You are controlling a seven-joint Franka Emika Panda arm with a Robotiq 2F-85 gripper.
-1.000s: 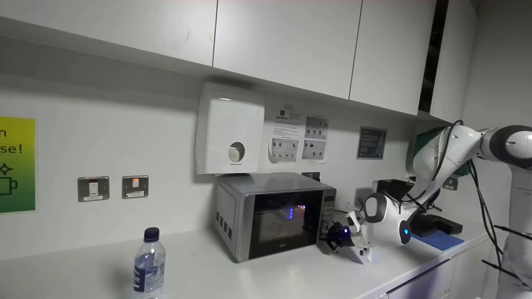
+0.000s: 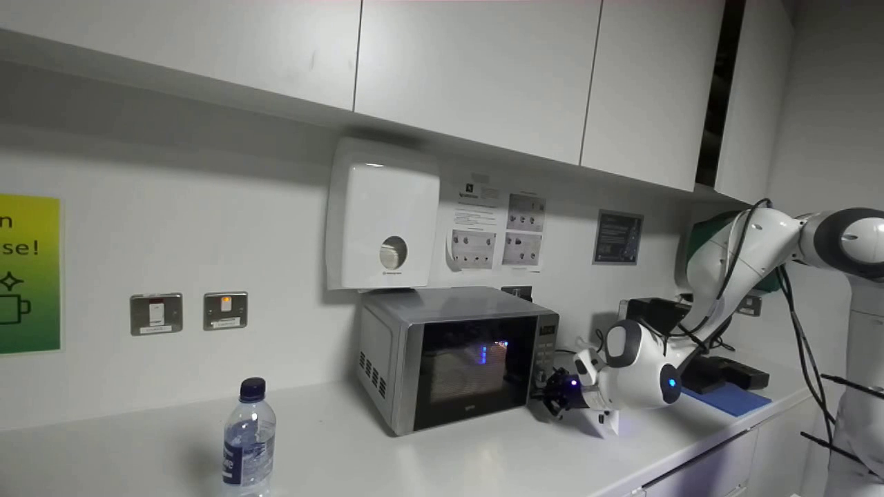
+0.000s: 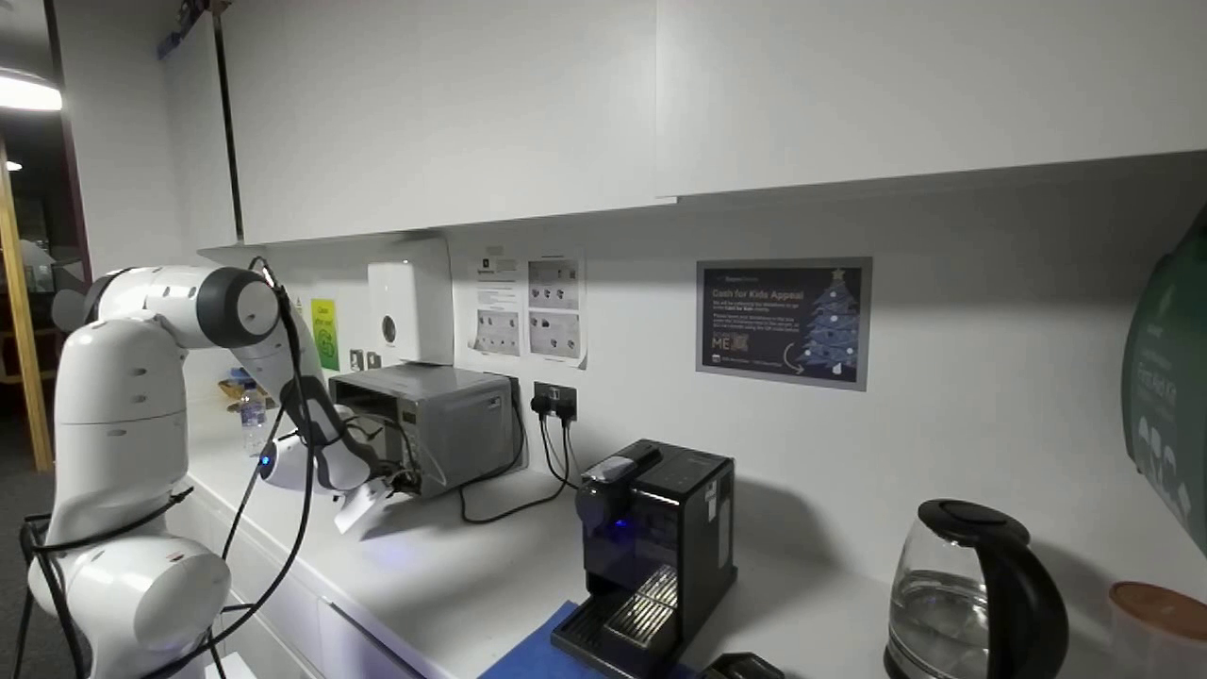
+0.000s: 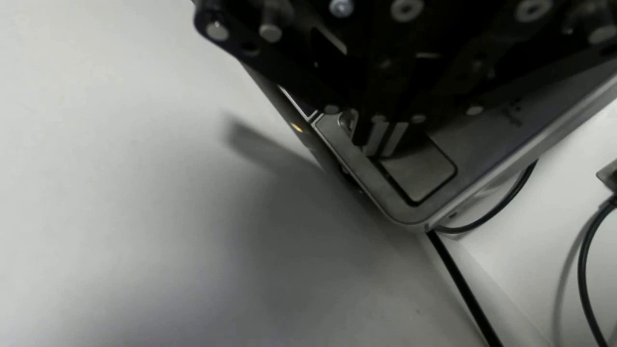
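Note:
A silver microwave [image 2: 476, 357] stands on the counter, its dark door flush with the front in exterior view 1. My gripper is shut, its two narrow fingers side by side with nothing showing between them. In the wrist view the fingertips are at the edge of a large rectangular button [image 4: 421, 173] in the lower corner of the microwave's control panel. Whether they press it or only touch it, I cannot tell. From exterior view 1, the gripper [image 2: 543, 393] is at the front right of the microwave; exterior view 2 mostly hides it behind the arm.
A water bottle [image 2: 248, 443] stands on the counter left of the microwave. Toward the other side are a black coffee machine [image 3: 668, 532] on a blue mat [image 3: 532, 647] and a glass kettle [image 3: 945, 605]. Power cables [image 3: 543, 498] run behind. Counter space before the microwave is clear.
Almost nothing differs. The arm's wrist has shifted very slightly, while the microwave and bottle look the same.

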